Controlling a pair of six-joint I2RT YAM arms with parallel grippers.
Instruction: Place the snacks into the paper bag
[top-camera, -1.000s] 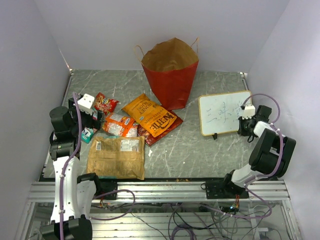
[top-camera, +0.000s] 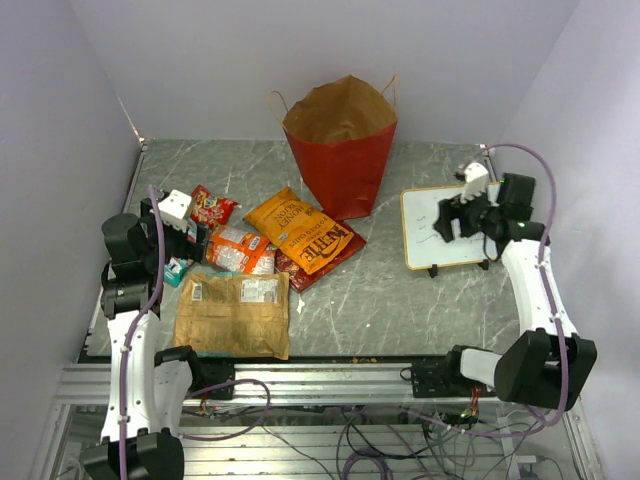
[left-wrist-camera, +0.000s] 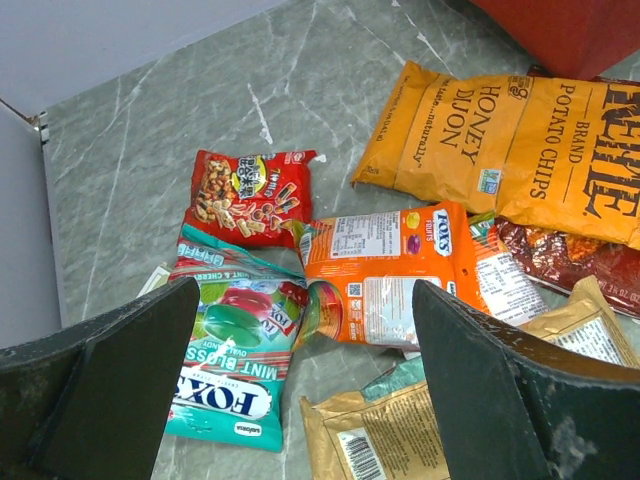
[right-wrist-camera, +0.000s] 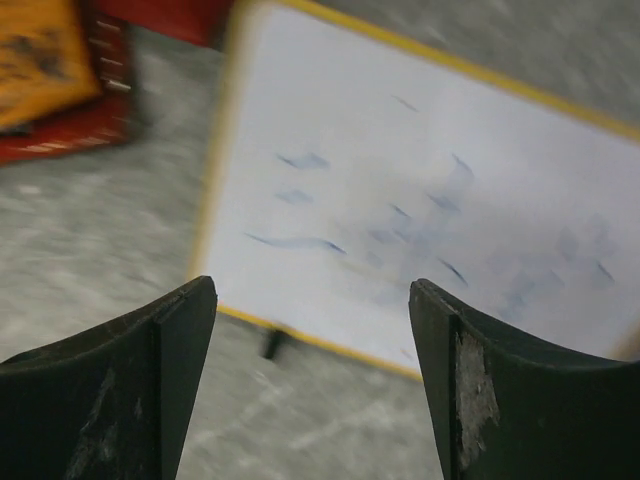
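Upright at the back stands the red paper bag (top-camera: 343, 165), its mouth open. Left of it lies an orange Kettle chips bag (top-camera: 298, 229), partly over a dark red packet (top-camera: 350, 247). A small red snack packet (left-wrist-camera: 250, 197), an orange-and-white Fox's bag (left-wrist-camera: 385, 280) and a green Fox's bag (left-wrist-camera: 240, 340) lie close together. Over these hangs my left gripper, open, holding nothing. My right gripper is open and empty above the whiteboard (right-wrist-camera: 330, 170); its wrist view is blurred.
A brown flat package (top-camera: 232, 318) lies at the front left, over part of something green. The whiteboard takes up the right side. Bare grey table (top-camera: 355, 310) shows in the middle and front right.
My right arm has swung up and left, from the whiteboard's right edge to over the board. The board shifted slightly right earlier. My left arm has barely moved and the snacks lie as before.
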